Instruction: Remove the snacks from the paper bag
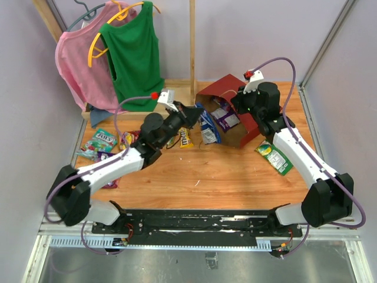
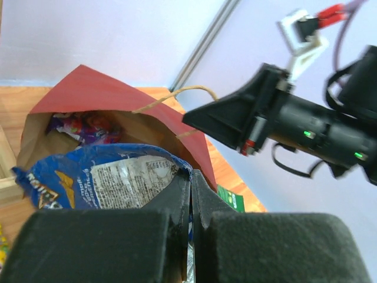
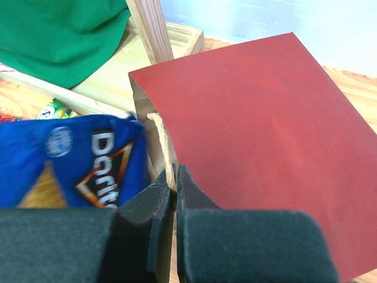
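Observation:
A blue Doritos bag (image 1: 208, 127) hangs from my left gripper (image 1: 199, 109), which is shut on its edge, just outside the mouth of the red paper bag (image 1: 251, 127). In the left wrist view the Doritos bag (image 2: 112, 177) fills the space left of the fingertips. The paper bag lies tipped with its opening facing left; a purple snack packet (image 1: 225, 117) shows inside. My right gripper is shut on the paper bag's twisted-paper handle (image 3: 163, 141), beside the bag's upper edge.
Several snack packets lie on the left of the table, among them a green-and-teal one (image 1: 99, 143). A green packet (image 1: 274, 157) lies right of the paper bag. The front middle of the wooden table (image 1: 188, 183) is bare. Behind stands a wooden rack with a green top (image 1: 134, 56).

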